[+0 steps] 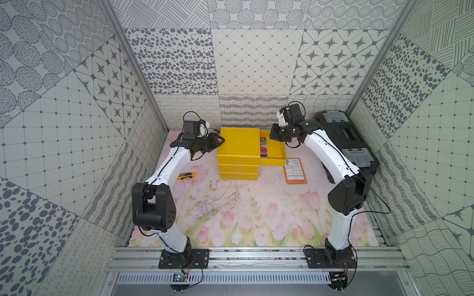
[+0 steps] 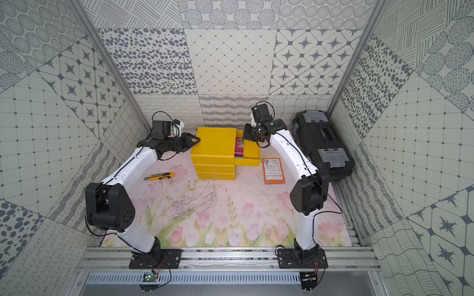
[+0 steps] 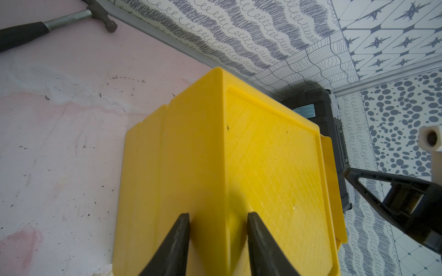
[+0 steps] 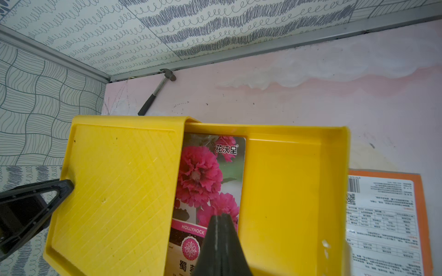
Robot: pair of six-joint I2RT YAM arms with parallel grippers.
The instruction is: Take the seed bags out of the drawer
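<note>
A seed bag [image 4: 202, 184] printed with pink hollyhocks lies flat in the pulled-out yellow drawer [image 4: 285, 193], against the cabinet side. Part of it is hidden under the cabinet top. Above the drawer, my right gripper is shut, its fingertips together and nothing between them; the bag lies below and outside them. On the far left edge of the yellow cabinet [image 1: 239, 140], my left gripper has one finger on either side of the corner, gripping it. A second bag, orange-edged [image 1: 295, 171], lies on the table right of the drawer.
A black toolbox [image 1: 348, 143] stands at the right. A yellow cutter [image 2: 159, 176] lies left of the cabinet, and a hammer [image 4: 156, 92] lies behind it. The table's front is clear.
</note>
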